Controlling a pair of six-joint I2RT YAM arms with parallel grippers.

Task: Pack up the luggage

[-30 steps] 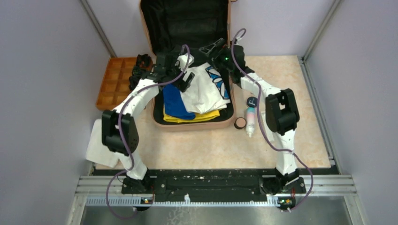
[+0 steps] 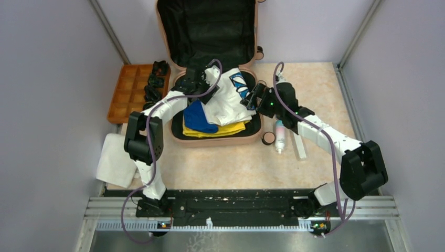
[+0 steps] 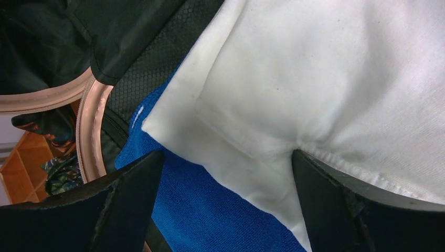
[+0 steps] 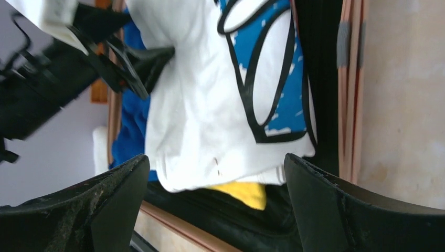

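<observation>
The open suitcase (image 2: 215, 142) holds folded yellow (image 2: 225, 131), blue (image 2: 198, 116) and white (image 2: 223, 105) garments, the white one on top with a blue pattern. My left gripper is open, low on the white garment's left edge where it overlaps the blue garment (image 3: 199, 215). My right gripper is open above the right part of the white garment, beside the patterned area (image 4: 288, 105), as the top and right wrist views show.
An orange divided tray (image 2: 126, 89) with dark items sits left of the suitcase, a white cloth (image 2: 115, 160) nearer. A bottle (image 2: 279, 137), round compact (image 2: 268, 138) and white box (image 2: 299, 147) lie to the right. The front table strip is clear.
My right arm has swung toward the front and right, its gripper coming down along the suitcase's right side. My left gripper has shifted slightly; the garments look much the same.
</observation>
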